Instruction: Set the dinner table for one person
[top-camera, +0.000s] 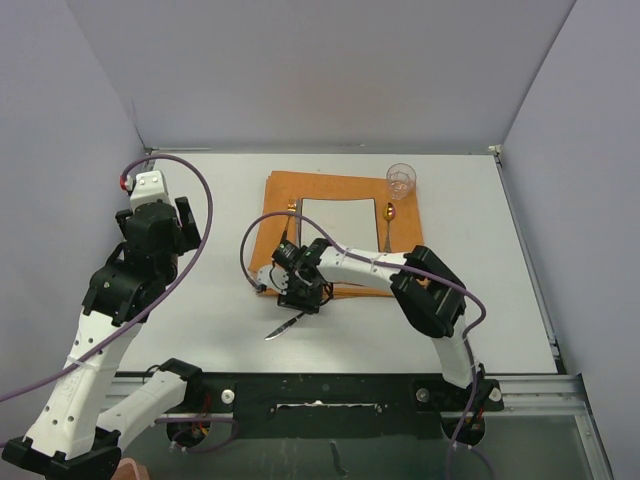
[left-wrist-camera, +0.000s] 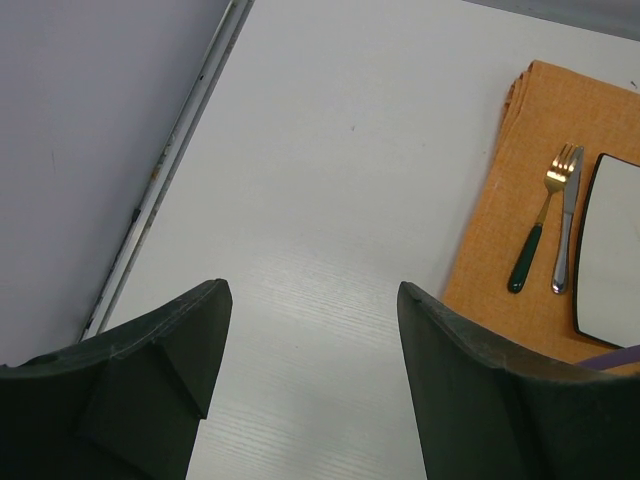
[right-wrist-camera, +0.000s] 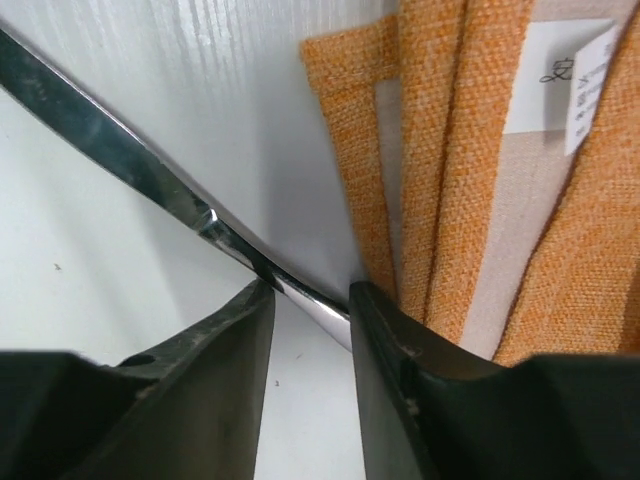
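A silver knife (right-wrist-camera: 215, 225) with a dark, reflective blade lies aslant on the white table in the right wrist view. The fingers of my right gripper stand apart around its narrow part; the rest is hidden behind one finger. From above, only the blade (top-camera: 284, 328) shows beside this gripper (top-camera: 300, 305). A white rectangular plate (top-camera: 342, 222) sits on the orange placemat (top-camera: 330, 184). To its left lie a fork (left-wrist-camera: 541, 215) and another knife (left-wrist-camera: 568, 220); a gold spoon (top-camera: 388, 225) is on its right. My left gripper is open and empty over bare table.
A clear glass (top-camera: 401, 180) stands at the placemat's far right corner. The folded front edge (right-wrist-camera: 430, 170) of the placemat is close beside my right fingers. Bare table (top-camera: 480, 240) extends on the right. A purple cable (top-camera: 375, 262) loops along the right arm.
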